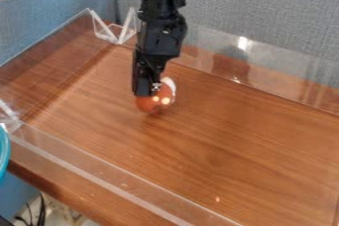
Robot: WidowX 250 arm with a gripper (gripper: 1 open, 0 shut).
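My black gripper (151, 79) points down over the wooden table, at the upper middle of the camera view. Just under and behind its fingertips sits a red object with white spots and a white part (159, 101), looking like a small toy. The fingers partly cover it, and I cannot tell whether anything is between them.
Clear plastic walls (272, 76) edge the table (239, 161). A clear plastic bracket (113, 30) stands at the back left, and a blue item (3, 151) shows at the left edge. The right half of the table is clear.
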